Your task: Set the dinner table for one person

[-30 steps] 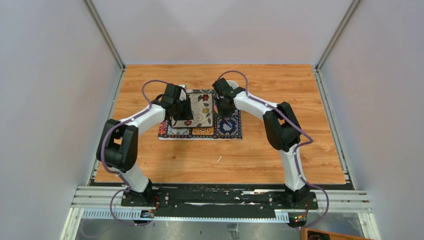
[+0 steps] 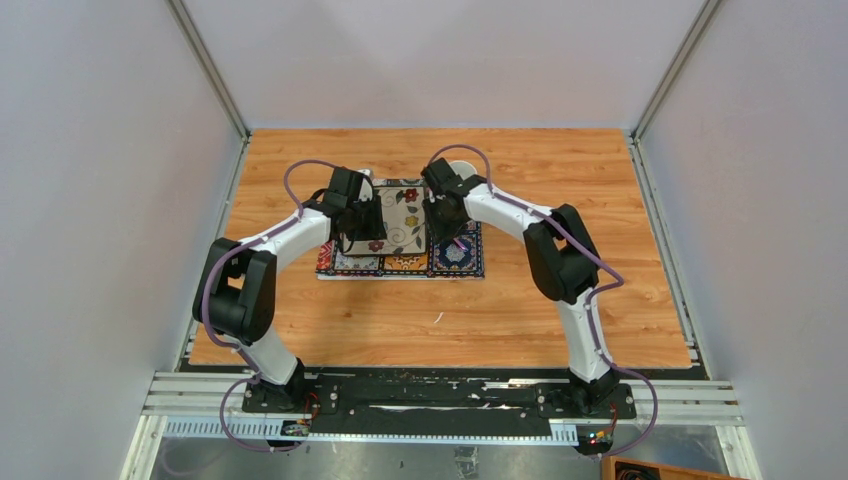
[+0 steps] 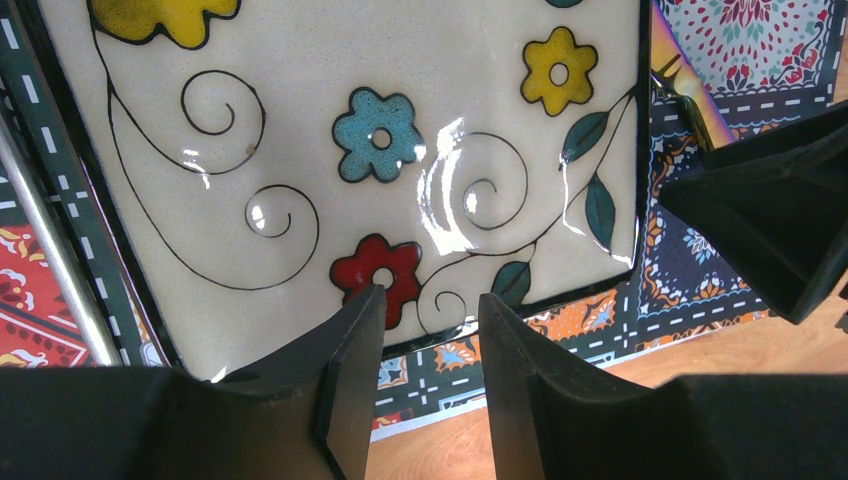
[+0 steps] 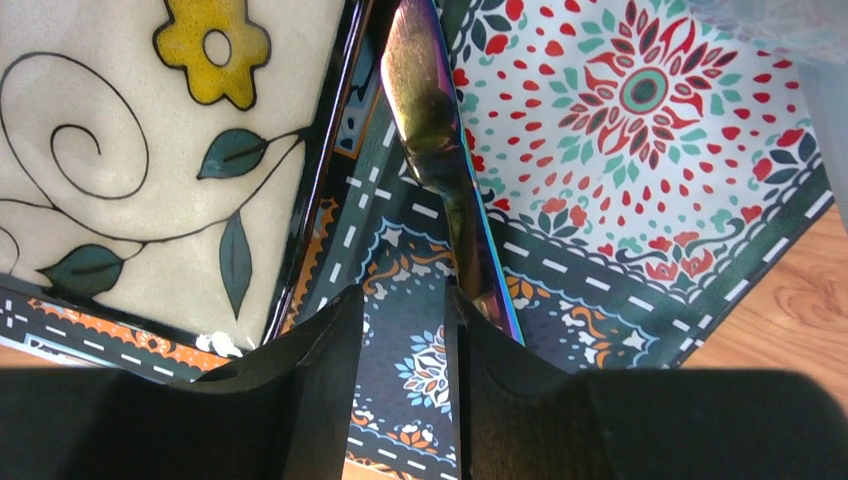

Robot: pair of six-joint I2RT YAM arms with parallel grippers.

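Observation:
The square cream plate with flower patterns [image 2: 402, 215] lies on the patterned placemat [image 2: 405, 264]. Along its right edge, on the mat, is a shiny rainbow-coloured knife [image 4: 430, 110]; its lower part runs beside and partly behind one fingertip of my right gripper. That gripper is open, with only mat visible between its fingers. My left gripper stands over the plate's lower edge, its fingers apart and nothing held. A silvery rod-like handle [image 3: 55, 245] lies left of the plate; its ends are out of sight.
Behind the right gripper stands a pale round vessel [image 2: 463, 169], partly hidden; a translucent piece [image 4: 785, 25] shows at the right wrist view's upper right. A small white sliver [image 2: 438, 317] lies in front of the mat. Bare wooden table [image 2: 560, 335] surrounds the setting.
My right gripper has shifted slightly left, closer to the plate's right edge, over the knife. The left arm shows no clear movement, and the plate stays put.

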